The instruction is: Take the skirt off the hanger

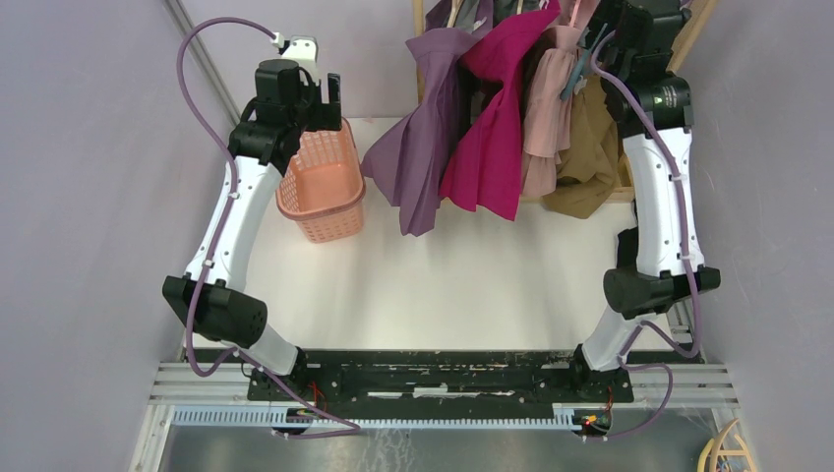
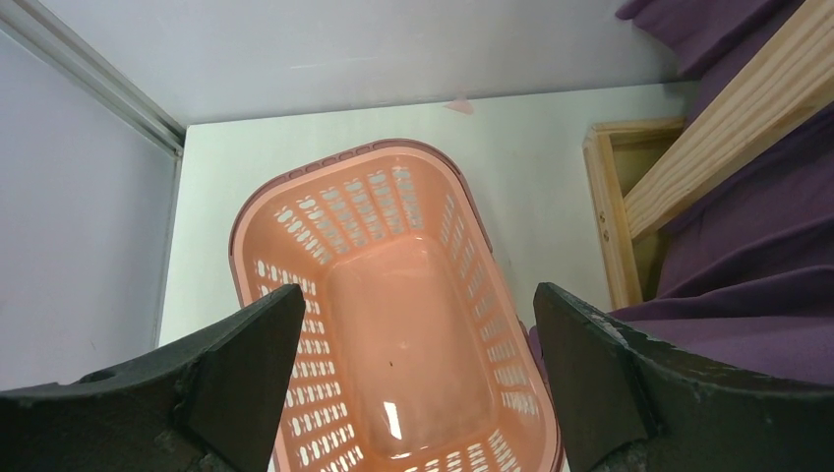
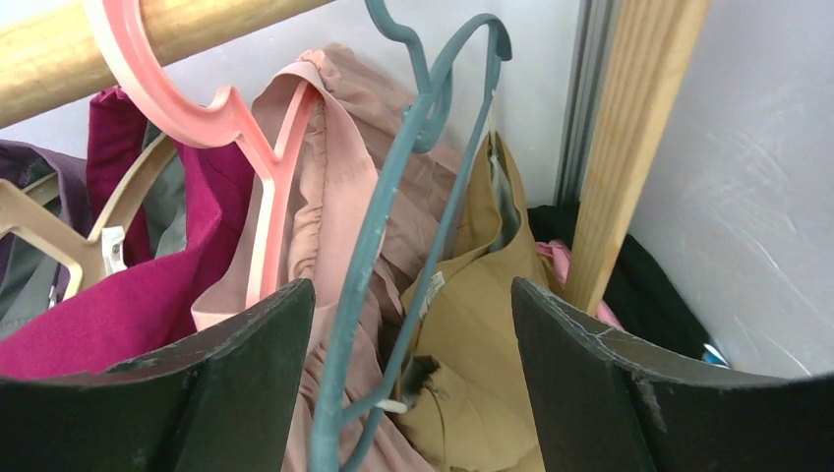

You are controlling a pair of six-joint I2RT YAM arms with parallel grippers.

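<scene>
Several skirts hang from a rack in the top view: a purple one (image 1: 421, 128), a magenta one (image 1: 497, 108), a pink tiered one (image 1: 551, 108) and an olive-brown one (image 1: 590, 157). In the right wrist view, a blue hanger (image 3: 366, 265) stands between the spread fingers of my right gripper, which is open. Behind it hang the olive-brown skirt (image 3: 482, 364) and the pink cloth (image 3: 344, 147); a pink hanger (image 3: 270, 211) carries the latter. Above the orange basket (image 2: 418, 315), my left gripper is open and empty.
A wooden rod (image 3: 49, 64) crosses the upper left of the right wrist view, and a wooden post (image 3: 634, 147) rises on the right. Dark cloth (image 3: 644, 285) lies behind that post. The white table (image 1: 462, 285) is bare in its middle and front.
</scene>
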